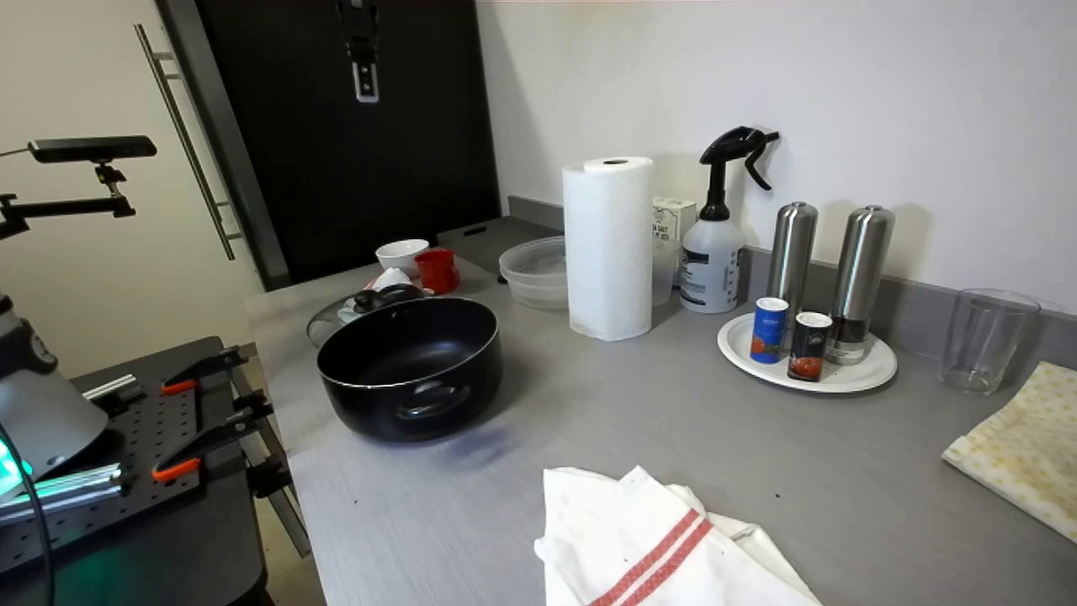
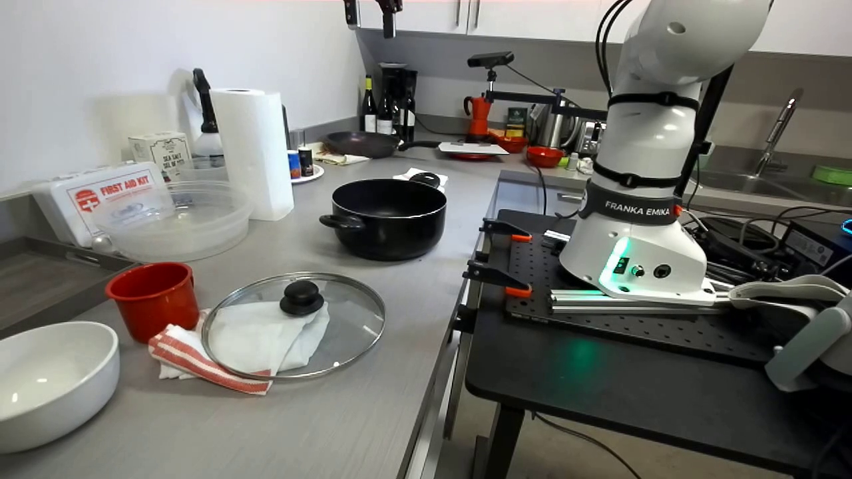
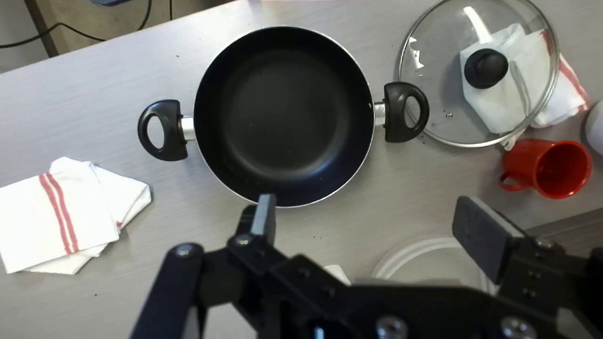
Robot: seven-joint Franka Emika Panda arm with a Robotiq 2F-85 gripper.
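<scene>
My gripper is open, its fingers wide apart and empty, high above the counter. In exterior view 2 its fingertips (image 2: 389,24) show only at the top edge. Below stands a black two-handled pot (image 3: 282,113), uncovered and empty inside. Its glass lid (image 2: 351,343) with a black knob rests on a folded white and red cloth (image 2: 180,358). A red mug (image 2: 156,303) sits beside that cloth, near a white bowl (image 2: 60,383). Another white towel with red stripes (image 1: 656,545) lies on the other side of the pot.
A paper towel roll (image 1: 611,252), a clear plastic tub (image 2: 172,239) and a spray bottle (image 1: 712,263) stand along the wall. Grinders and small shakers share a white plate (image 1: 737,348). Bare counter (image 1: 434,525) surrounds the near side of the pot.
</scene>
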